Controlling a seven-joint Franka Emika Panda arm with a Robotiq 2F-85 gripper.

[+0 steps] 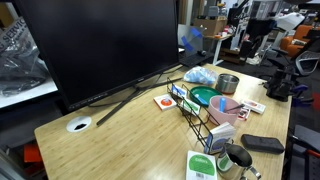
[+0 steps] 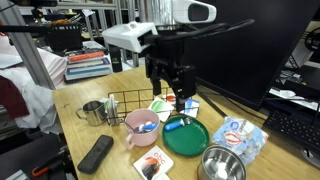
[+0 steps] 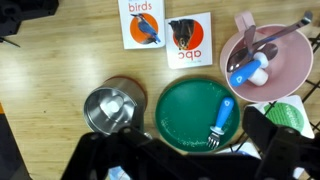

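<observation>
My gripper is open with nothing between its fingers, high over the table in exterior view 2. Below it in the wrist view lies a green plate [image 3: 177,105], with a blue-handled fork [image 3: 221,117] on it. To the plate's left stands an empty metal pot [image 3: 99,118]. A pink bowl [image 3: 292,75] at upper right holds a blue-and-white utensil [image 3: 250,70] and a metal one. Two picture cards, a bird card [image 3: 145,25] and an abc card [image 3: 187,40], lie flat above the plate.
A black wire rack [image 1: 187,105] runs beside the plate and bowl. Mugs [image 1: 237,160] and a dark oblong object [image 1: 263,144] stand near the front. A large monitor [image 1: 110,45] and a plastic bag [image 2: 240,137] border the back. The table's left half [image 1: 110,150] is mostly clear.
</observation>
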